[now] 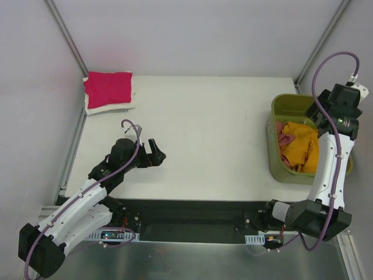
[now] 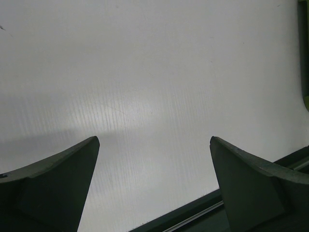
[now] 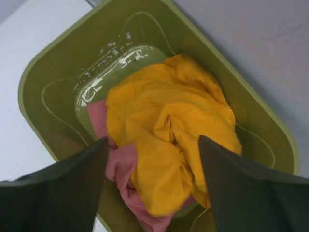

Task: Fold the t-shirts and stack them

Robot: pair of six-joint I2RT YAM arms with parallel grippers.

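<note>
A yellow shirt [image 1: 304, 146] and a pink shirt [image 3: 126, 169] lie crumpled together inside the green bin [image 1: 275, 154], the yellow mostly on top. My right gripper is above them with its fingers [image 3: 67, 188] apart, and no cloth shows gripped between them. Over the bare table, left of centre, my left gripper stands open and empty. At the table's far left corner rests a flat stack, with a folded red shirt [image 1: 109, 89] on top of white cloth [image 1: 111, 109].
Most of the white table [image 1: 204, 134] is clear between the stack and the bin. The bin stands at the right edge, close to the side wall [image 1: 362, 70]. Walls also bound the back and left.
</note>
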